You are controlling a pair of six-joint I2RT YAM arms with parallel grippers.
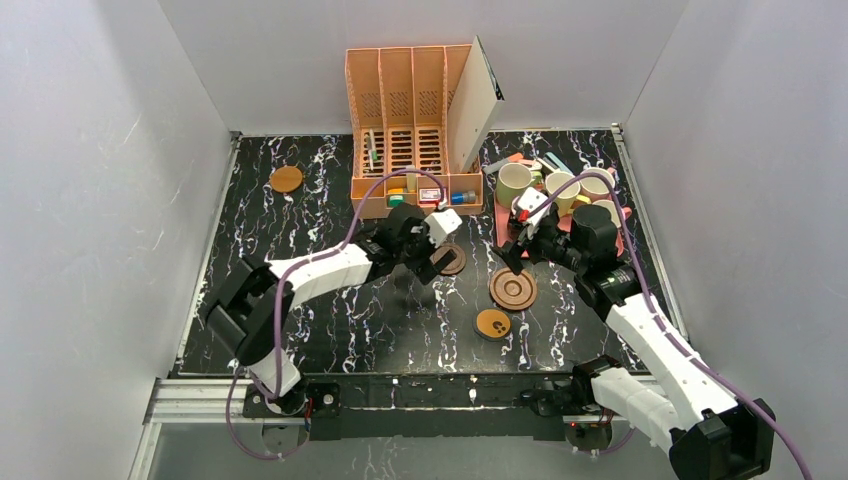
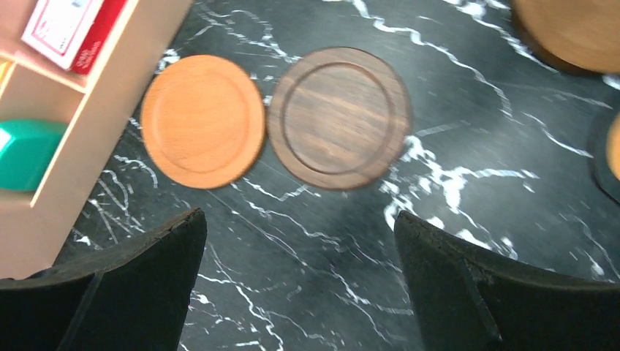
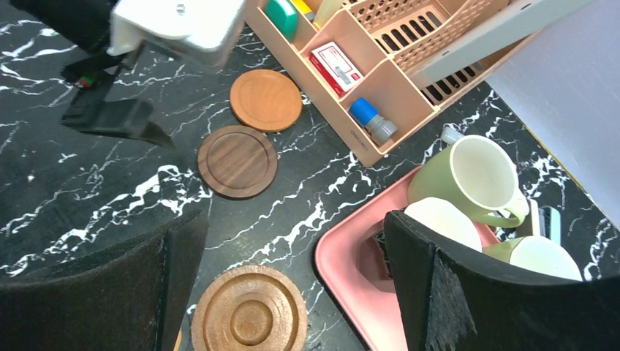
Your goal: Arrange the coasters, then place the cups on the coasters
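Several cups, among them a green cup [image 1: 514, 181], stand on a pink tray [image 1: 503, 232] at the right; a white-rimmed cup [image 3: 443, 221] is partly covered by my right fingers in the right wrist view. My right gripper [image 1: 513, 257] is open above the table beside the tray's left edge, empty. My left gripper [image 1: 434, 266] is also open and empty, above the dark wooden coaster [image 2: 338, 118]. Next to that coaster lies an orange-brown coaster [image 2: 203, 121]. A ringed coaster [image 1: 513, 288] and a paw-print coaster [image 1: 492, 324] lie nearer the front; another round coaster [image 1: 286, 179] is at the far left.
An orange organizer [image 1: 368, 205] with small boxes and bottles stands at the back, a white panel [image 1: 474, 110] leaning upright in it. Utensils lie behind the cups. The front left of the marble table [image 1: 375, 335] is bare.
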